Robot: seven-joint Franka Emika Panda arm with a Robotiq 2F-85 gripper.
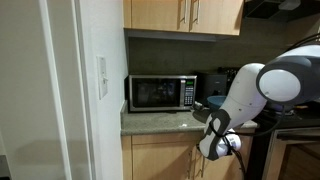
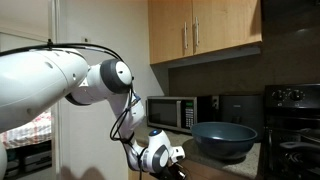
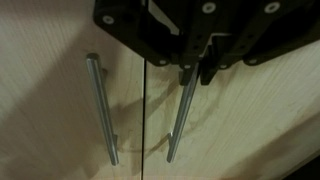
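Note:
My gripper is shut on the right-hand metal bar handle [image 3: 182, 118] of the lower cabinet, near the handle's upper end in the wrist view. The left-hand handle [image 3: 102, 105] stands free on the neighbouring door. A dark narrow gap runs between the two pale wood doors, which look closed. In exterior view 1 the gripper [image 1: 205, 153] is low against the cabinet front, below the counter; its fingertips are hard to make out there.
Above, the grey counter [image 1: 150, 123] carries a microwave [image 1: 160, 93] and a large dark blue bowl [image 2: 223, 140]. A stove [image 2: 292, 130] stands at the right. Upper cabinets [image 1: 155, 15] hang over the counter, and a white wall [image 1: 100, 120] rises at the left.

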